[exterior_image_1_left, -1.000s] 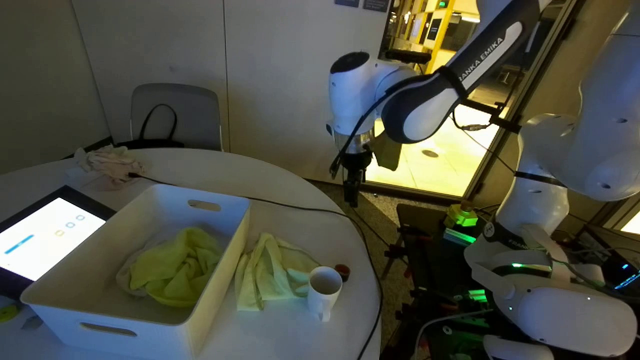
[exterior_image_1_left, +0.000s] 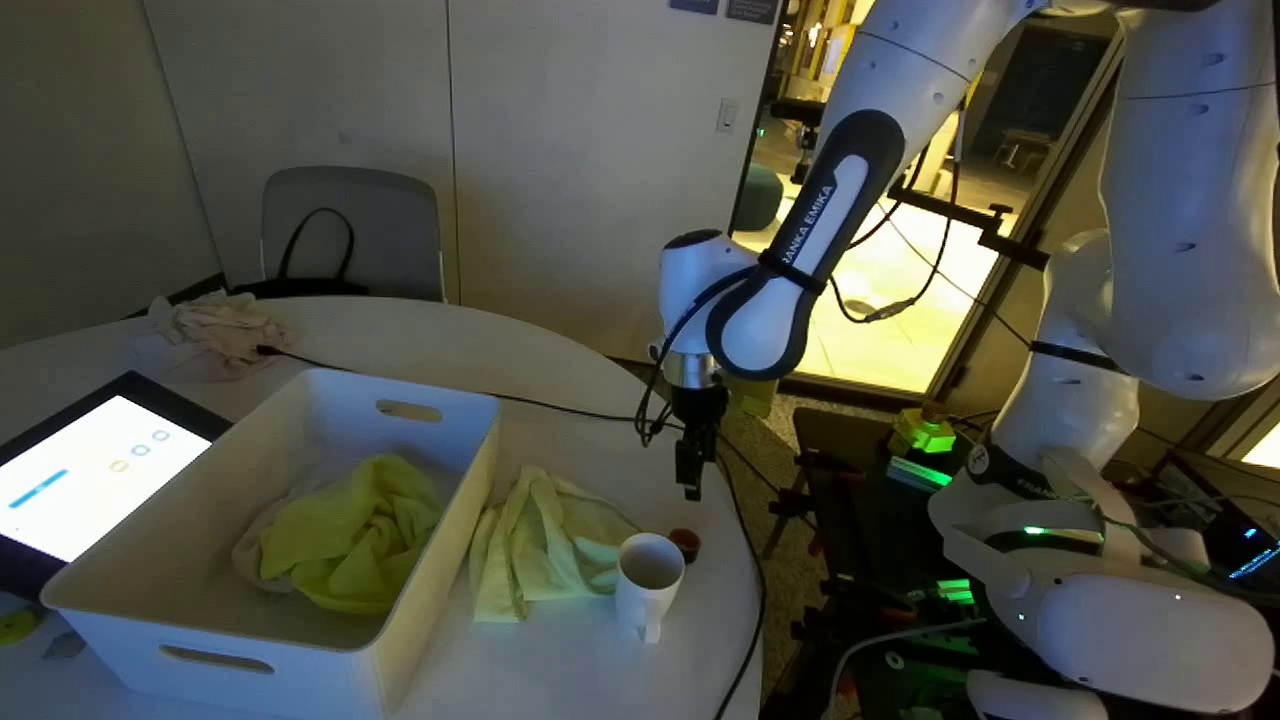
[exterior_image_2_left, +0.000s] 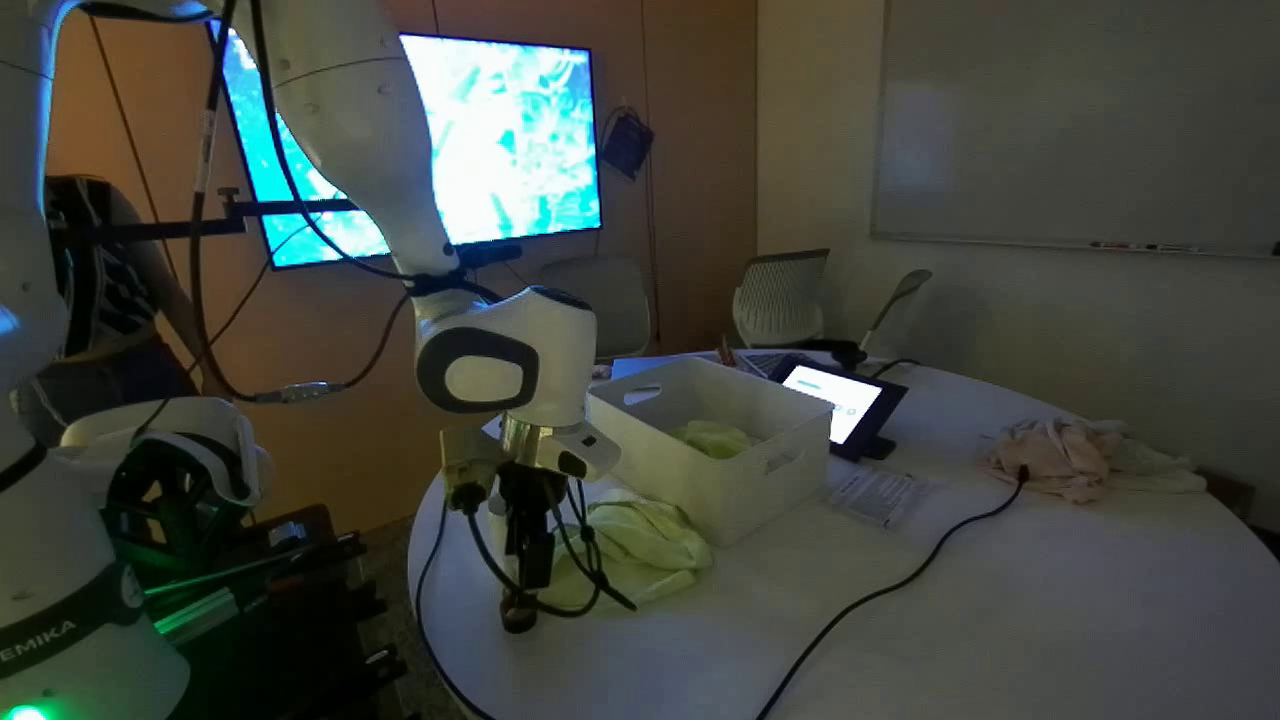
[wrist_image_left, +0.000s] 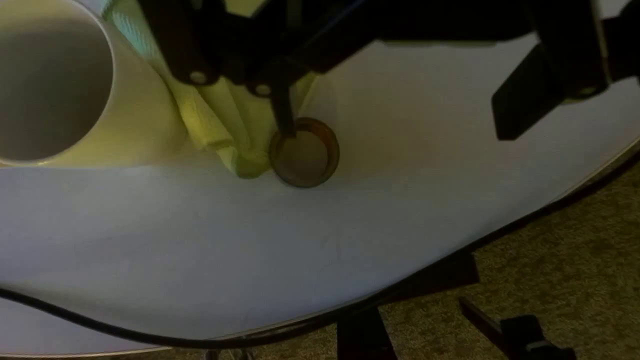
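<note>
My gripper (exterior_image_1_left: 690, 486) hangs above the right side of the round table, its fingers apart. Nothing is between its fingers; in the wrist view one finger (wrist_image_left: 283, 111) overlaps the rim of a small round reddish-brown ring or lid (wrist_image_left: 330, 150), and the other finger (wrist_image_left: 522, 99) is far to the right. Beside that small item stands a white mug (exterior_image_1_left: 648, 582), upright and seemingly empty. A pale yellow-green cloth (exterior_image_1_left: 546, 546) lies crumpled behind the mug. The white bin (exterior_image_1_left: 462, 510) holds another yellow-green cloth (exterior_image_1_left: 360, 534). In exterior view 2 the gripper mostly blocks the mug.
A lit tablet (exterior_image_1_left: 90, 474) stands left of the bin, and a pinkish cloth (exterior_image_1_left: 222, 330) lies at the back left. A black cable (wrist_image_left: 198, 343) follows the table's near edge in the wrist view. Bare tabletop (wrist_image_left: 408, 150) shows right of the small item.
My arm has come down and forward over the table, lowering the gripper toward the mug and the small reddish item. The objects on the table have not moved.
</note>
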